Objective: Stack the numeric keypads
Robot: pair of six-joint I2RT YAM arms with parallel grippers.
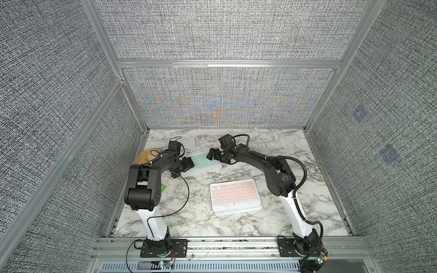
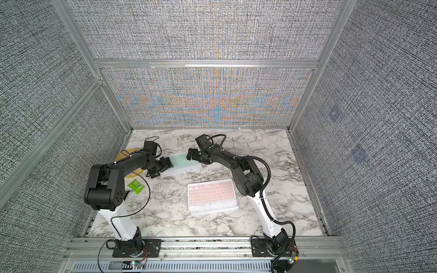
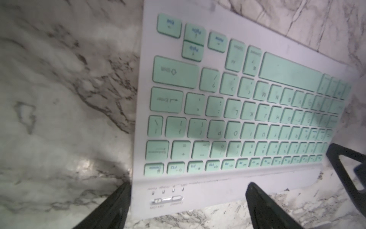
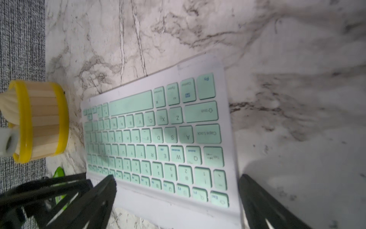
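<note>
The green-keyed white keyboard (image 1: 200, 163) lies flat toward the back left of the table. My left gripper stands open at its left end, with the keyboard's edge strip showing between the fingers in the left wrist view. At the keyboard's right end, my right gripper is open too; one finger (image 4: 263, 206) is just off the end and the other over the board. Whether any finger touches it, I cannot tell. Nearer the front, a pink-keyed keyboard (image 2: 212, 193) rests squarely on another white one (image 2: 214, 210) whose keys are hidden.
A yellow-rimmed wooden tub (image 4: 42, 118) stands at the left wall, partly behind the left arm. Close to it lies a green packet (image 2: 136, 186). The right side of the table is clear marble.
</note>
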